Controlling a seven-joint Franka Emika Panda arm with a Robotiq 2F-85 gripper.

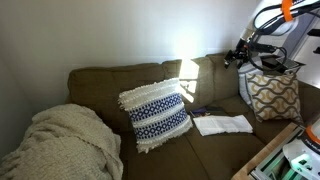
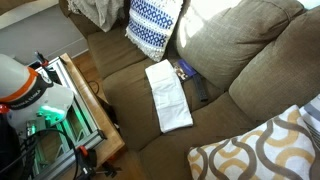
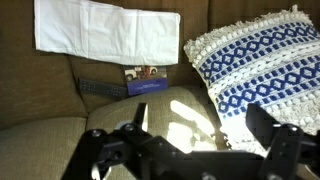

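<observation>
My gripper hangs in the air over the sofa back, its fingers spread wide and empty; in exterior view 1 the gripper [image 1: 236, 60] is at the upper right. A white cloth [image 3: 108, 31] lies flat on the brown seat, shown also as a white cloth [image 2: 168, 95] in exterior view 2. Beside it, by the backrest, are a dark remote [image 3: 103, 89] and a small purple-blue booklet [image 3: 146, 79]. A blue-and-white woven pillow [image 3: 262, 75] with a fringe leans on the sofa.
A beige patterned pillow [image 1: 274, 96] sits at the sofa's right end, and a cream fluffy blanket [image 1: 65, 147] covers the left end. The seat in front of the white cloth is bare. A wooden table edge [image 2: 95, 110] borders the robot base.
</observation>
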